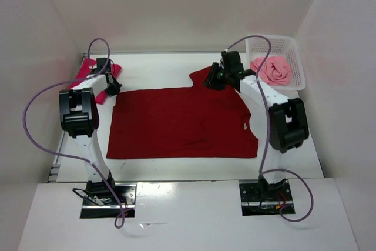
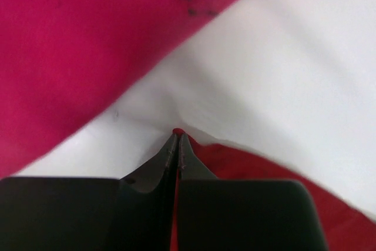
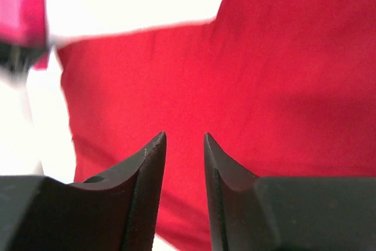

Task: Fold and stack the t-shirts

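A dark red t-shirt point(image 1: 164, 124) lies spread across the table, its sleeve at the back right. My left gripper is shut on the shirt's back left corner, a small red tip at its fingertips in the left wrist view. Beside it a folded magenta cloth point(image 1: 85, 72) lies at the back left, partly under the arm. My right gripper is part open over the red shirt's upper right region, near the sleeve in the top view, with nothing between its fingers.
A white basket point(image 1: 296, 63) holding pink clothing point(image 1: 273, 72) stands at the back right. Bare white table point(image 1: 153, 69) shows behind the shirt and along its front edge.
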